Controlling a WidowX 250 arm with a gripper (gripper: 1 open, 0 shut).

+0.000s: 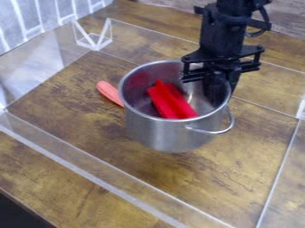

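Note:
A steel pot (167,129) with a wire handle sits in the middle of the view, a red object (176,108) lying inside it. Behind its left side a pink-handled utensil (107,91) shows on the wood. My black gripper (215,77) is at the pot's back right rim; its fingertips are largely hidden there, and I cannot tell from the view whether they grip the rim.
The wooden surface (71,169) is visible at the left and front, with clear strips across it. A small white wire-like piece (93,37) stands at the back left, near a white slatted structure (24,18).

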